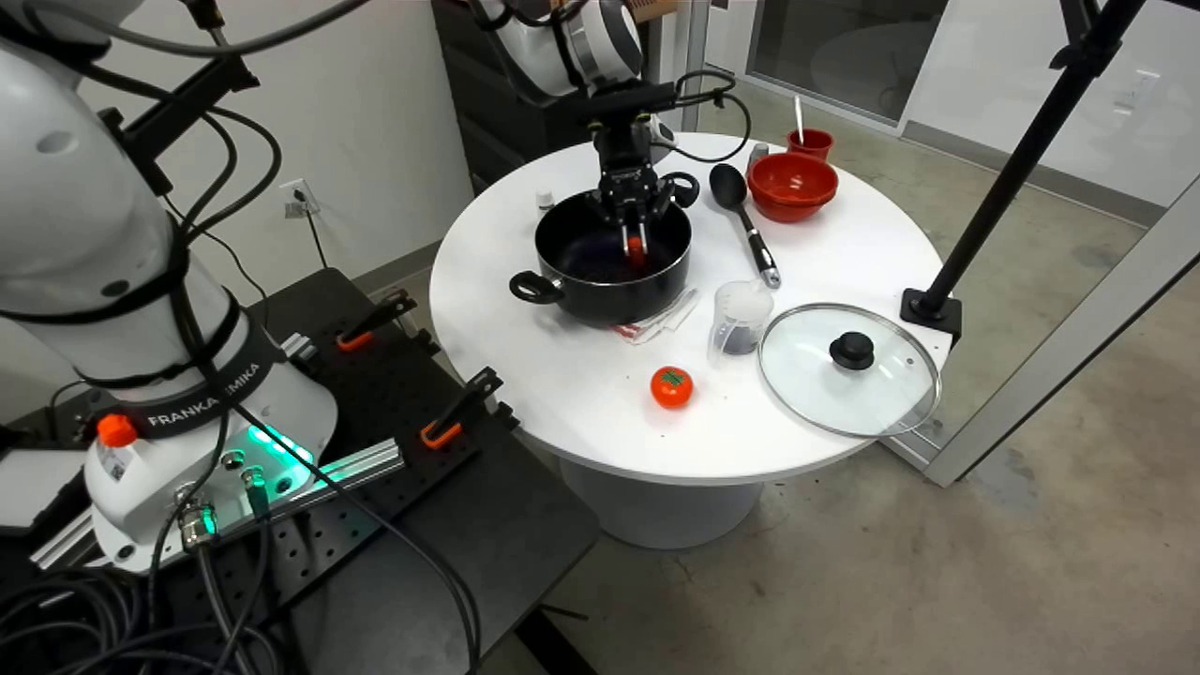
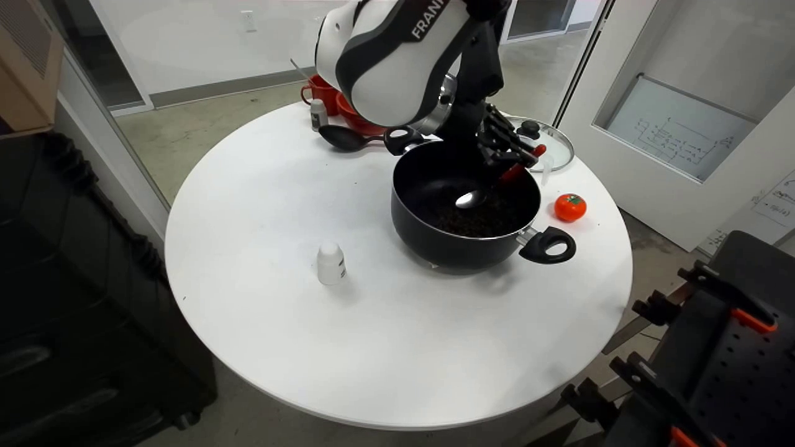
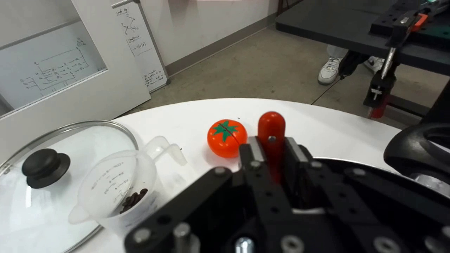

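Note:
Held by its red handle, a spoon (image 2: 471,198) has its metal bowl down inside the black pot (image 2: 425,246), over a dark layer of what look like beans (image 2: 488,217). My gripper (image 1: 636,238) is over the pot's near right side in exterior view 1, shut on that handle. In the wrist view the red handle (image 3: 272,128) stands up between the two fingers. The wrist view hides the spoon's bowl behind the gripper.
Near the pot are a measuring cup (image 1: 739,317) with a few beans, a tomato (image 1: 671,387) and the glass lid (image 1: 810,388). A black ladle (image 1: 748,225) and red bowls (image 1: 793,182) lie beyond. One white bottle (image 2: 331,263) stands apart on open tabletop.

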